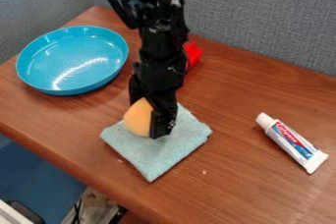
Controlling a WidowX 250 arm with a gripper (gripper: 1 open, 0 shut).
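Observation:
My black gripper [156, 120] is lowered over a folded pale blue cloth [157, 155] in the middle of the table. An orange-yellow rounded object [138, 117] sits at the gripper's left side, above the cloth, partly hidden by it. Whether the fingers are closed on that object is unclear from this view.
A blue plate [71, 59] lies at the back left. A red object [194, 53] is partly hidden behind my arm. A toothpaste tube [292, 142] lies on the right of the wooden table [250, 100]. The near left edge drops to the floor.

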